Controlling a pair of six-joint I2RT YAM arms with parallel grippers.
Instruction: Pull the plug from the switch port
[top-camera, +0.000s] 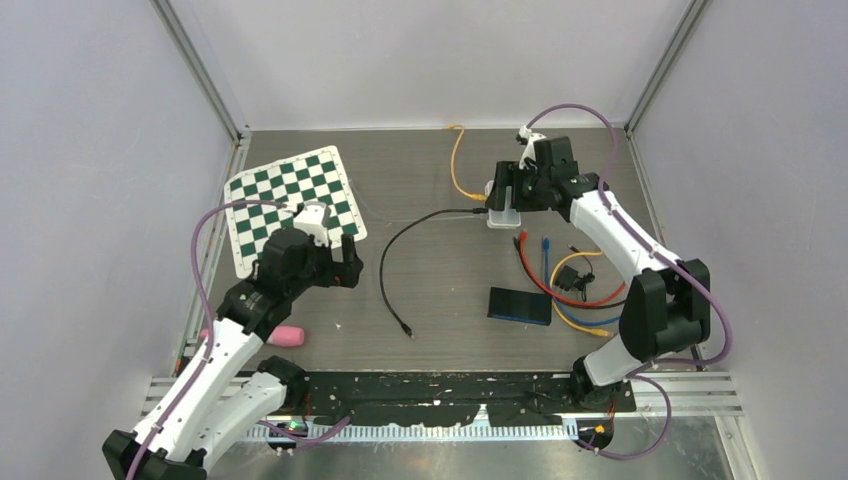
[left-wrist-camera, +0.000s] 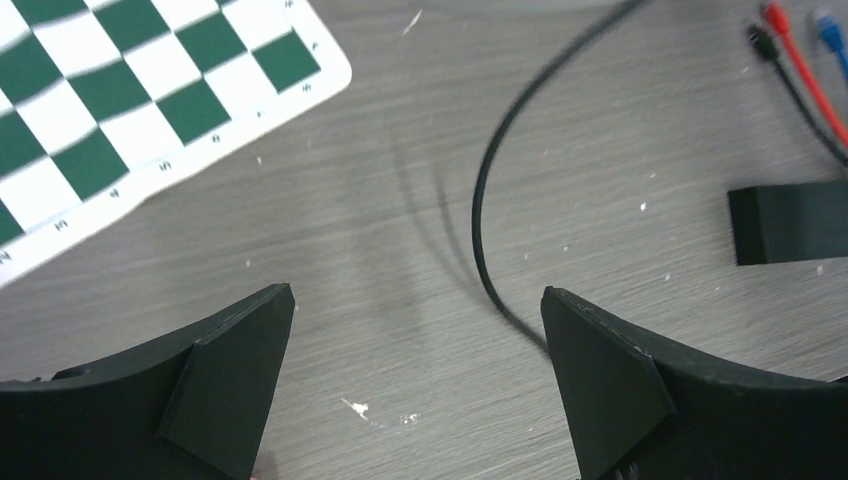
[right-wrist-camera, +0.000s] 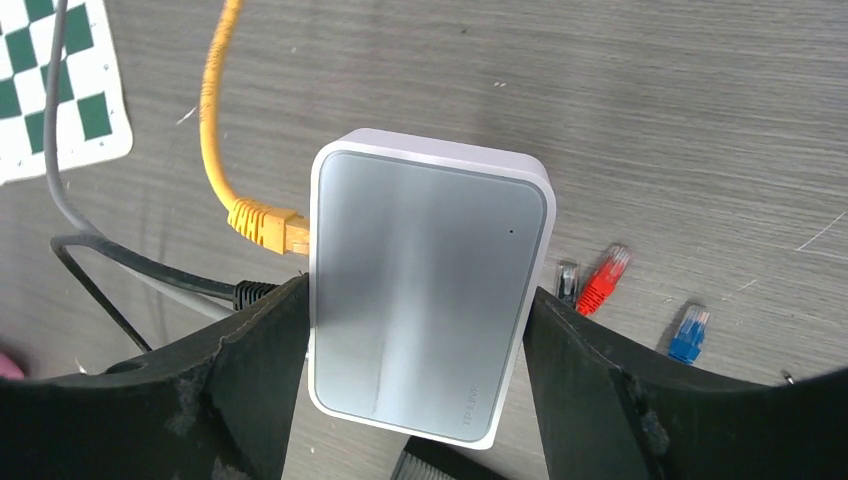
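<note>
The white switch (right-wrist-camera: 425, 295) with a grey top is between the fingers of my right gripper (top-camera: 508, 187), which is shut on its two sides. A yellow plug (right-wrist-camera: 268, 226) and a black plug (right-wrist-camera: 253, 293) meet its left side. A grey cable (right-wrist-camera: 180, 293) also leads toward that side, but its end is hidden. In the top view the switch shows only partly below the fingers. My left gripper (top-camera: 347, 262) hangs open over the left middle of the table, holding nothing; in its own wrist view the black cable (left-wrist-camera: 490, 170) passes beyond the fingers.
A green-and-white chessboard (top-camera: 297, 205) lies at back left. Loose red, blue and yellow cables (top-camera: 590, 300) lie at right, beside a dark box (top-camera: 520, 305). A pink object (top-camera: 287, 336) is near the left arm. The table's middle is mostly clear.
</note>
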